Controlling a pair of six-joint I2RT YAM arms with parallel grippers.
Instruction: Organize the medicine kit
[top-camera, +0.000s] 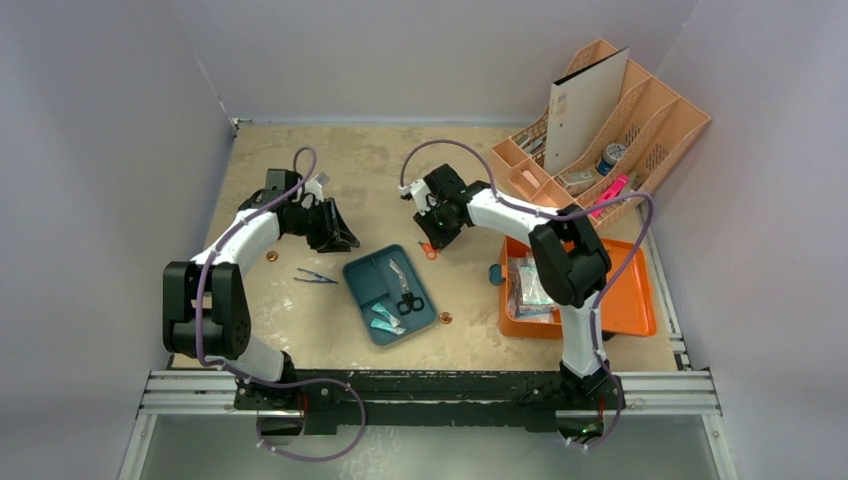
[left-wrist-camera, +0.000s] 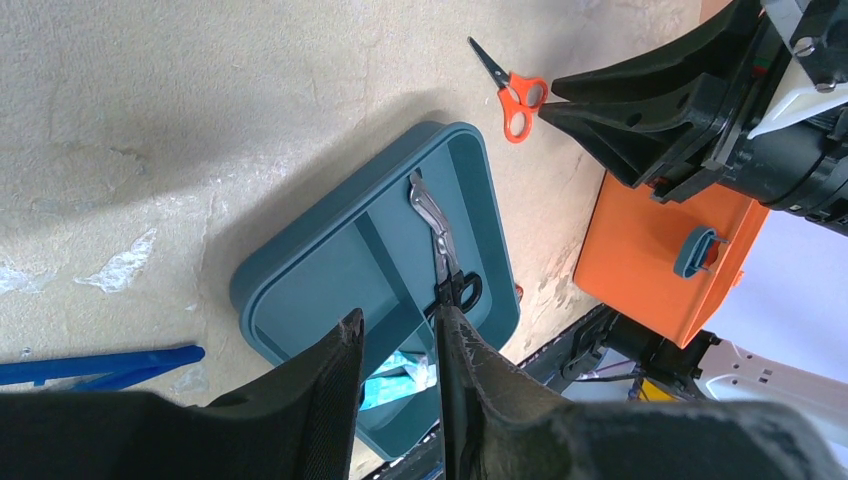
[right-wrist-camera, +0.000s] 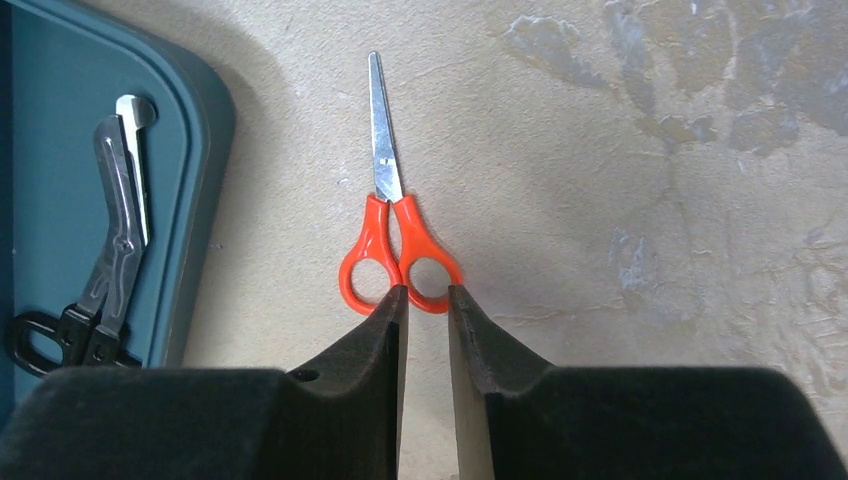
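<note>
My right gripper (top-camera: 436, 236) hovers over small orange-handled scissors (right-wrist-camera: 420, 240) lying on the table, its fingertips near the handle loops, part open with nothing seen between them. My left gripper (top-camera: 338, 240) hangs part open above the upper-left side of the teal tray (left-wrist-camera: 300, 240), nothing between its fingers. Black-handled bandage scissors (top-camera: 408, 300) lie inside the tray, along with light blue packets (top-camera: 388, 325). Blue tweezers (top-camera: 312, 277) lie on the table left of the tray.
An orange kit box (top-camera: 630, 300) with packets stands at the right. A peach organizer (top-camera: 670, 120) fills the back right. Small copper round items (top-camera: 271, 256) lie left and right of the tray. The back middle table is clear.
</note>
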